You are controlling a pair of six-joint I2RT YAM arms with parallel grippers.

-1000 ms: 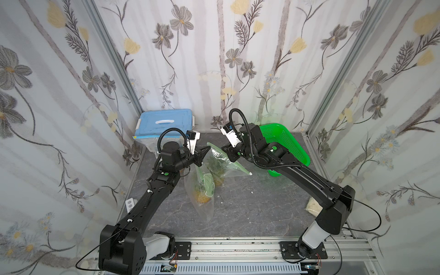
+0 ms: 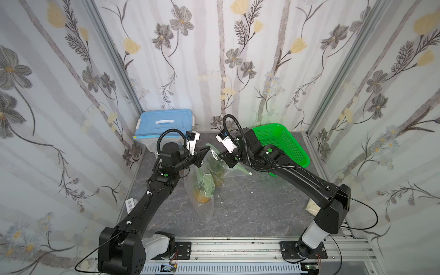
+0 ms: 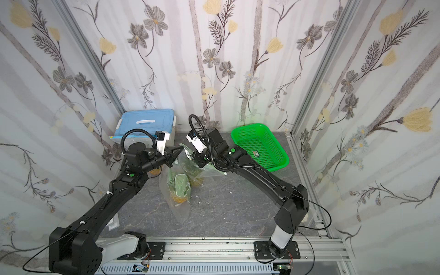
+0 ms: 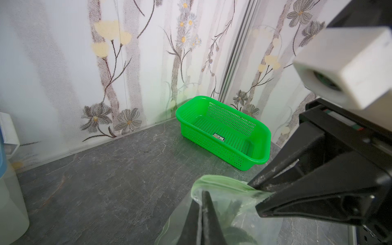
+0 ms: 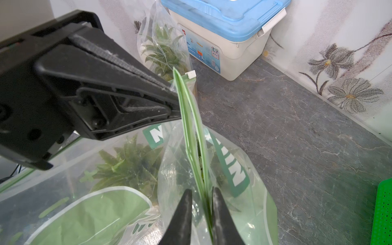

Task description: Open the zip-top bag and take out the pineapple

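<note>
A clear zip top bag (image 2: pixel 198 211) with green print lies mid-table, a pineapple (image 2: pixel 201 198) inside; its leaves (image 5: pixel 128 163) show through the plastic. My left gripper is shut on the end of the bag's green zip edge (image 4: pixel 220 179), holding that corner raised. Across from it, my right gripper straddles the zip strip farther along, fingers parted on both sides of the edge. In the right wrist view the bag's rim runs upright between those fingers to the left gripper's tips. How far the mouth is parted cannot be told.
A green basket (image 4: pixel 224 130) stands at the back right. At the back left is a blue-lidded box (image 2: pixel 167 121), and another bagged pineapple (image 5: pixel 165 53) stands by it. Bare grey tabletop (image 2: pixel 256 206) lies in front on the right.
My right gripper has moved left and a little down onto the bag's zip edge, from beside it. The left arm has stayed still with the bag corner.
</note>
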